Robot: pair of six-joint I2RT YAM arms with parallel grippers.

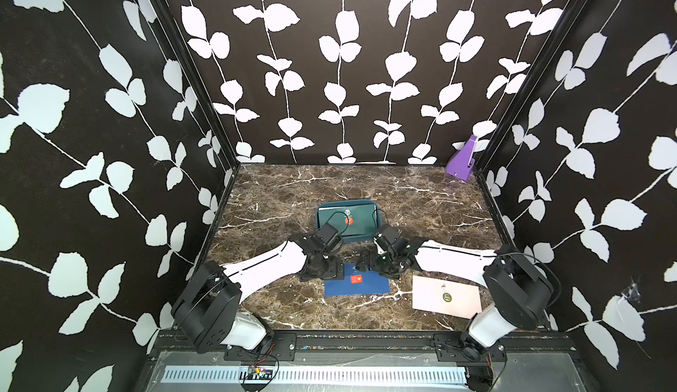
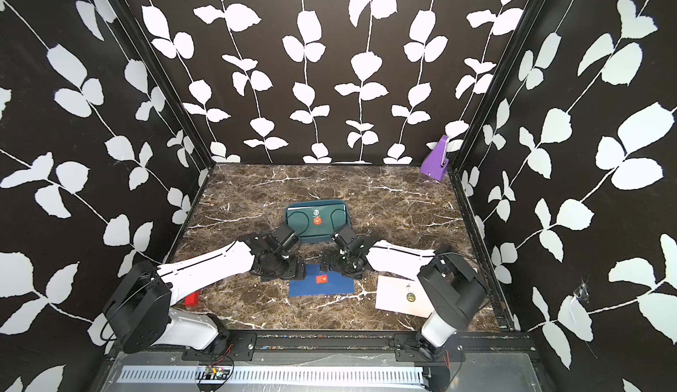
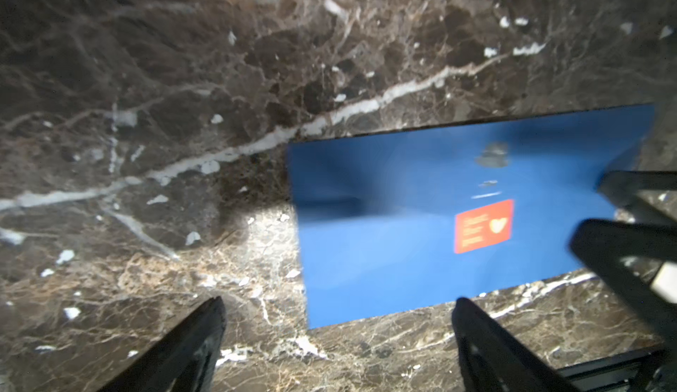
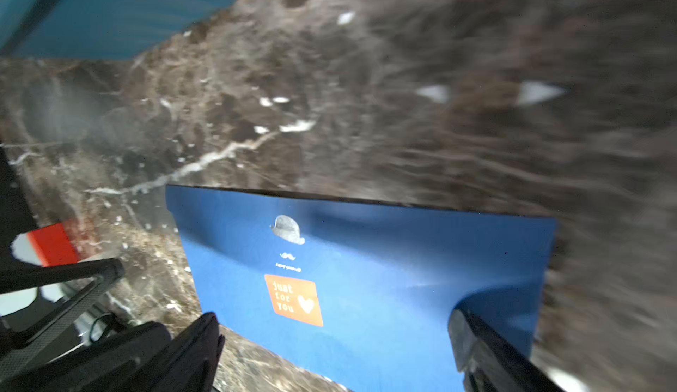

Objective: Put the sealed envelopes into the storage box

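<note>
A blue envelope (image 3: 388, 236) with an orange "just for you" seal (image 4: 292, 300) lies flat on the marble table between both grippers. My left gripper is open above its left part, holding nothing. My right gripper is open over the envelope, one finger by its right side. The teal storage box (image 1: 328, 236) stands behind, a green envelope (image 2: 331, 222) inside it. A cream envelope (image 1: 440, 293) lies at front right. A red item (image 2: 190, 298), partly hidden, is at front left.
A purple object (image 1: 462, 159) stands in the back right corner. The back of the table on either side of the box is clear. The front rail (image 1: 331, 333) borders the near edge.
</note>
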